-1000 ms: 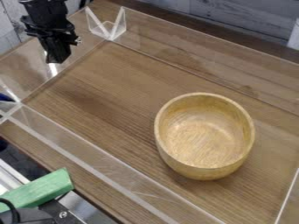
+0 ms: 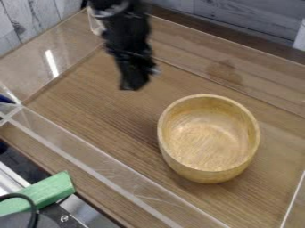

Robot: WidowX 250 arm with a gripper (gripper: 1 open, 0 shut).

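Observation:
My black gripper [image 2: 127,71] hangs over the upper middle of the wooden table, motion-blurred, so whether anything is between its fingers is hard to see. A round wooden bowl [image 2: 209,138] sits on the table at the right, below and to the right of the gripper.
The wooden table [image 2: 89,120] is clear left of the bowl. Clear plastic edging [image 2: 119,178] runs along its left and front. A green object [image 2: 36,191] lies at the lower left, off the tabletop, beside dark items.
The gripper has swept right from the upper left corner toward the middle of the table, closer to the bowl. The bowl has stayed where it was.

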